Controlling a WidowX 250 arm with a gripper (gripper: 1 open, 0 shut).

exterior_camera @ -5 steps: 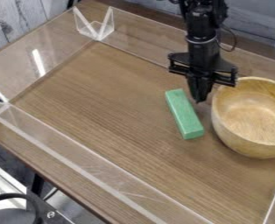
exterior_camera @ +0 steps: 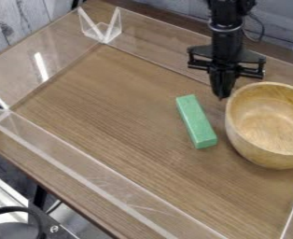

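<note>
The black gripper [exterior_camera: 223, 86] hangs at the upper right over the tan wooden surface, just above the left rim of a round tan bowl [exterior_camera: 268, 131]. Its fingers are shut, with nothing visible between them. A green rectangular block [exterior_camera: 197, 120] lies on the surface just left of the bowl, below the gripper.
A clear plastic holder [exterior_camera: 101, 25] stands at the back left. The left and front of the wooden surface [exterior_camera: 87, 121] are bare. A dark round object with cables sits at the bottom left corner, beyond the table edge.
The gripper and arm have risen slightly and shifted a little to the right. The block and bowl look unmoved.
</note>
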